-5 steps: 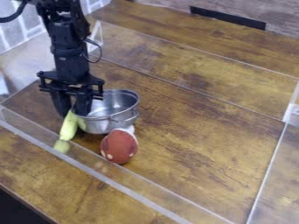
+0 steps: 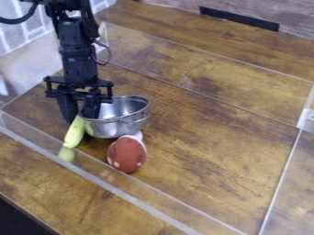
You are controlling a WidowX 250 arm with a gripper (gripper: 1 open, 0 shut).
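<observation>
A black gripper [image 2: 76, 108] is low at the left of the camera view, its fingers reaching down beside a steel bowl [image 2: 121, 117] and over a long pale-green object [image 2: 72, 138], which lies at the bowl's left side. Whether the fingers grip that object is hard to tell. A red-and-white round object [image 2: 128, 156] sits just in front of the bowl, to its lower right.
The wooden table [image 2: 221, 110] is clear across the middle and right. Thin pale strips cross it near the front and along the right. A dark slot is at the back edge.
The arm and gripper have shifted slightly to the right. The bowl appears moved very slightly to the right; the other objects are nearly unchanged.
</observation>
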